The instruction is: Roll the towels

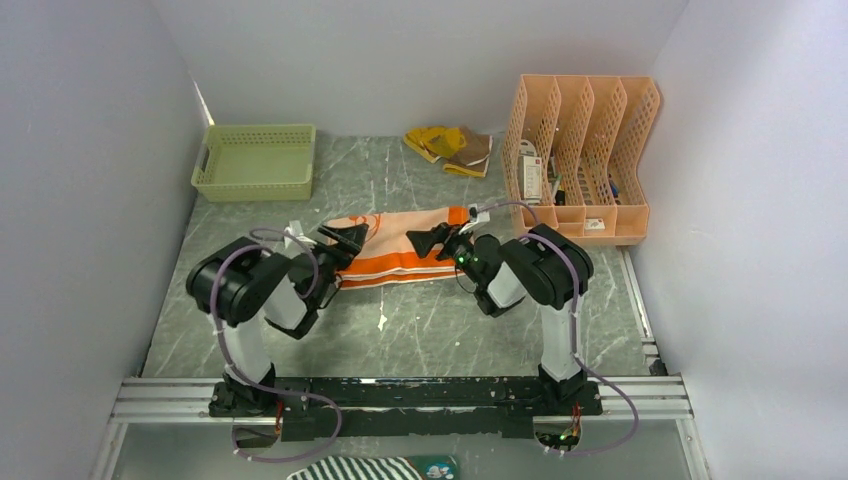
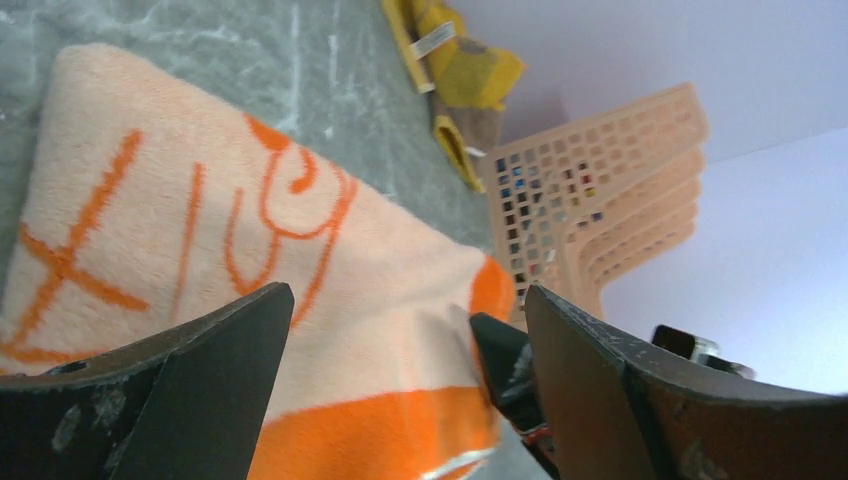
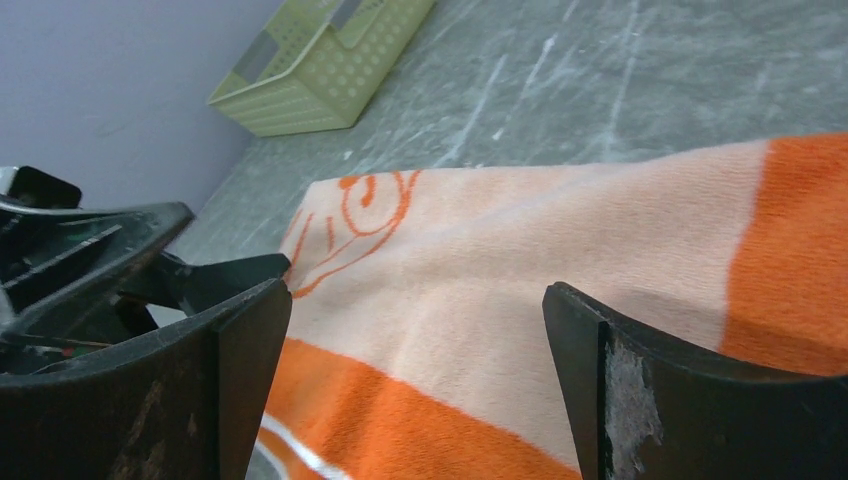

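An orange and cream towel (image 1: 385, 270) lies flat and folded in the middle of the table, also filling the left wrist view (image 2: 200, 230) and the right wrist view (image 3: 480, 290). My left gripper (image 1: 348, 238) is over the towel's left part, open, with cream cloth below its wide-spread fingers. My right gripper (image 1: 430, 240) is over the right part, also open, its fingers framing cream cloth and orange border. Whether either touches the towel is unclear.
A green basket (image 1: 252, 160) stands at back left, a peach divided organizer (image 1: 625, 150) at back right. A crumpled yellow and brown cloth (image 1: 445, 145) lies at the back. The table's front is clear.
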